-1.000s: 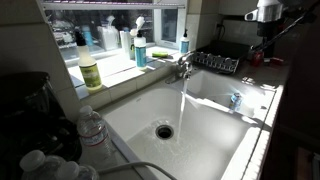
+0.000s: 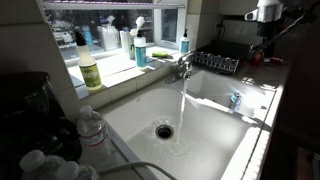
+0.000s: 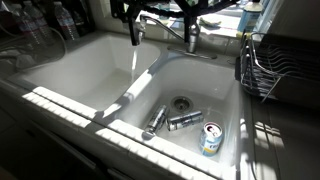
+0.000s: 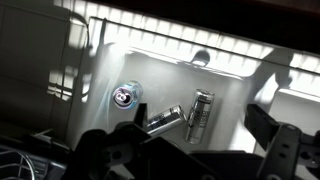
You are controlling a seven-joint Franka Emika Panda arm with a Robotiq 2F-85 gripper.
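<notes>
My gripper is open above the sink's right basin, its two dark fingers set wide apart with nothing held between them. Two silver cans lie on the basin floor below: one can (image 4: 200, 112) shows in the gap between the fingers, the other can (image 4: 165, 121) lies slanted nearer the left finger. A can with a blue and light label (image 3: 211, 140) stands upright by the basin's right side; its round top (image 4: 126, 94) faces up in the wrist view. Dark arm parts (image 3: 180, 10) hang over the sink at the top of exterior view 2.
Water runs from the faucet (image 2: 184, 69) into the empty left basin (image 2: 140, 112). A wire dish rack (image 3: 283, 68) stands right of the sink. Clear bottles (image 2: 92, 130) crowd the left counter, and soap bottles (image 2: 88, 66) line the sill. A divider separates the basins.
</notes>
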